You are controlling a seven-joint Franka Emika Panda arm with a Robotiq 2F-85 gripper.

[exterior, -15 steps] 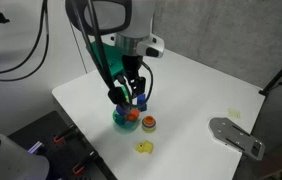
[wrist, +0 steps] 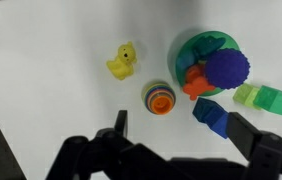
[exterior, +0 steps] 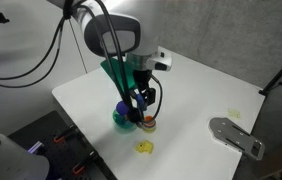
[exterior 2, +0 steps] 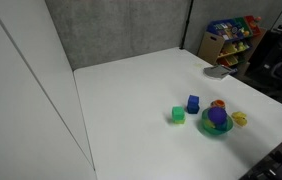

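My gripper is open above the table, its fingers wide apart with nothing between them. Just ahead of them in the wrist view is a round nested cup [wrist: 159, 98] with an orange centre. A green bowl [wrist: 181, 61] holds a purple spiky ball [wrist: 227, 68], a red-orange toy [wrist: 196, 83] and a dark teal piece [wrist: 207, 46]. Blue blocks [wrist: 210, 115] lie close to the right finger, green blocks [wrist: 275, 100] farther right. To the left is a yellow animal toy [wrist: 122, 61]. In exterior view 1 the gripper [exterior: 135, 110] partly hides the bowl [exterior: 123, 121].
A grey metal tray [exterior: 236, 137] lies on the right side of the white table. Shelves with colourful bins [exterior 2: 230, 40] stand behind the table in exterior view 2. Much of the tabletop is bare around the toys.
The arm has shifted to the right and lower in exterior view 1, and the gripper now stands nearer the nested cup. The toys on the table appear unmoved.
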